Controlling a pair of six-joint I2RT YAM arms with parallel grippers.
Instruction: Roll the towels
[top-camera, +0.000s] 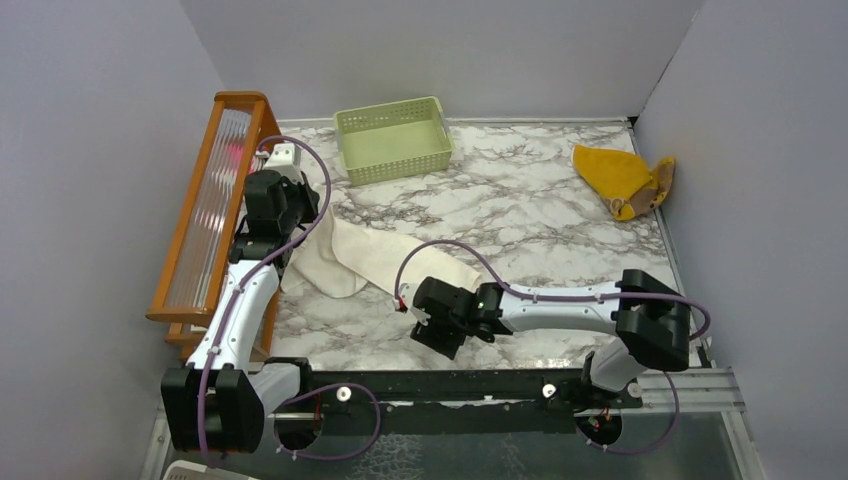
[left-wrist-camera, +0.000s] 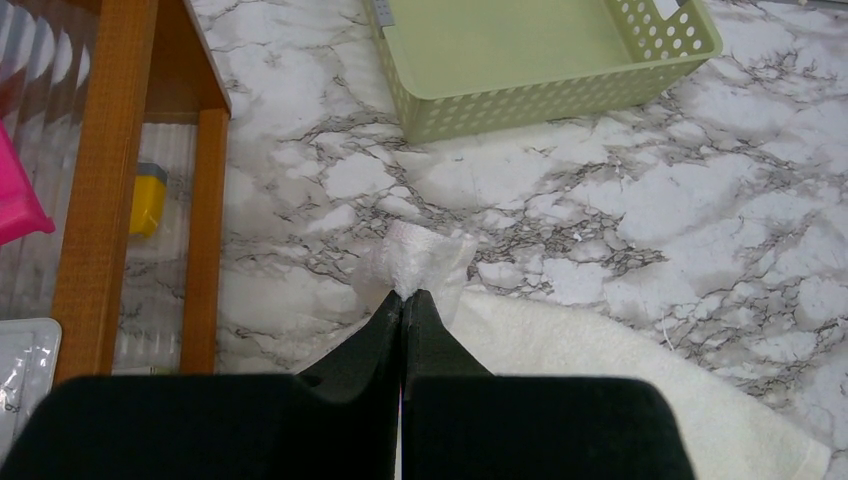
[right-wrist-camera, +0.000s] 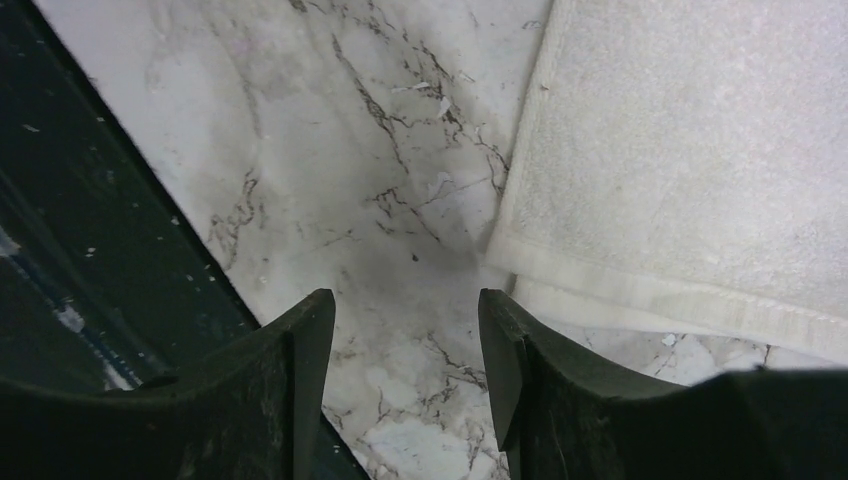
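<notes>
A white towel (top-camera: 385, 254) lies slanted across the left-middle of the marble table, folded in layers that do not quite line up at its right end. Its upper left corner is bunched up, and my left gripper is shut on that bunch. In the right wrist view, the towel's end (right-wrist-camera: 640, 200) shows a doubled edge. There my right gripper is open over bare marble just beside that edge, with nothing between its fingers. A crumpled yellow towel (top-camera: 620, 182) with brown patches lies at the far right.
A green basket (top-camera: 395, 172), empty, stands at the back. A wooden rack (top-camera: 200, 210) with clear ribbed panels runs along the left edge, close beside my left arm. Marble lies bare in the middle and right rear.
</notes>
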